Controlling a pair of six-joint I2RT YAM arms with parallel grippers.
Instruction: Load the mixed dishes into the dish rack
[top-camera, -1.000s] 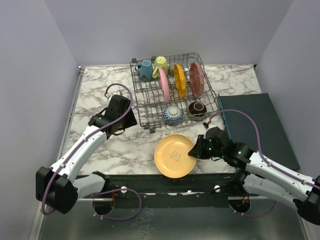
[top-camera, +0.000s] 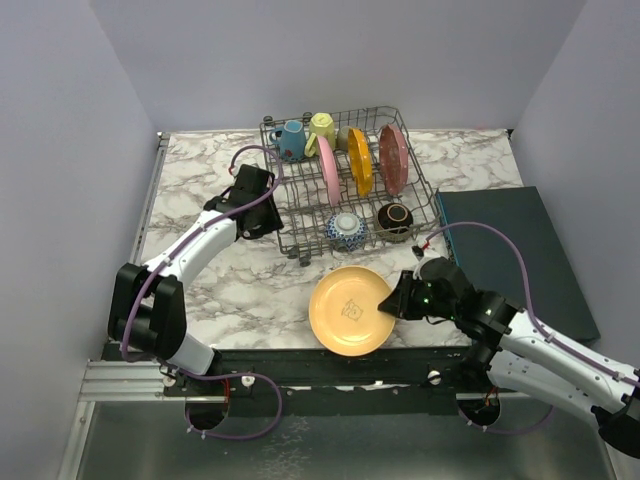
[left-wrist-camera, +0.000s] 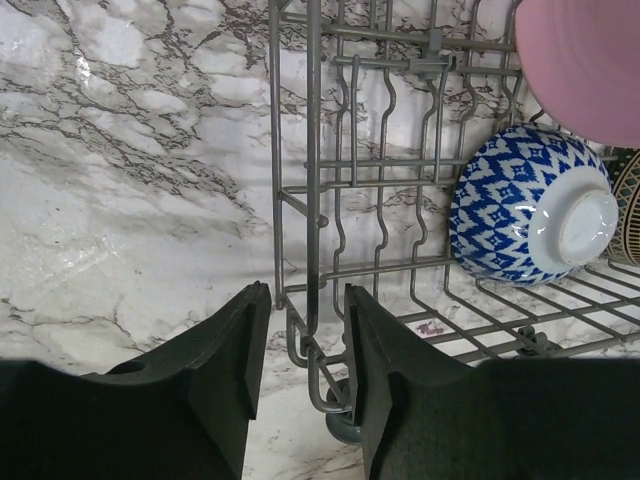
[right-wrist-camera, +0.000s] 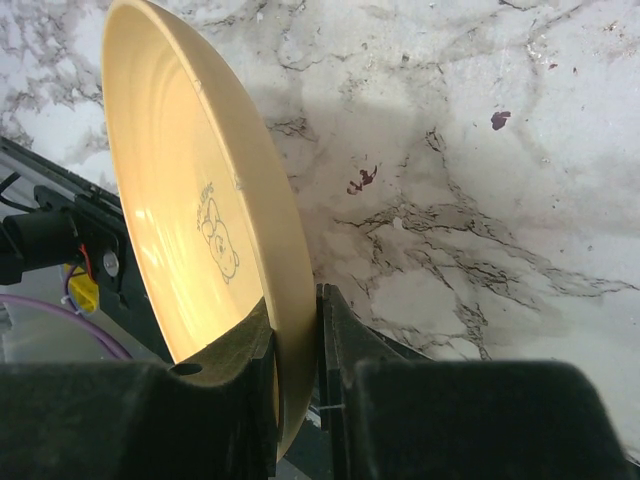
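Note:
My right gripper (top-camera: 398, 300) is shut on the rim of a pale yellow plate (top-camera: 348, 310) in front of the dish rack; in the right wrist view the plate (right-wrist-camera: 190, 200) is tilted between its fingers. My left gripper is part open around the rack's left front frame (left-wrist-camera: 313, 200); whether it touches the wire is unclear. The rack (top-camera: 300, 200) holds blue (top-camera: 292, 140) and yellow-green mugs (top-camera: 322, 130), pink (top-camera: 328, 170), orange (top-camera: 360, 160) and red plates (top-camera: 394, 160), a blue patterned bowl (top-camera: 346, 230) and a dark bowl (top-camera: 395, 215).
A dark board (top-camera: 515, 260) lies on the right of the marble counter. Counter space left of the rack is bare. A dark edge runs along the front of the counter.
My left arm has moved up toward the back, to the rack's left side. My right gripper with the plate is almost unmoved.

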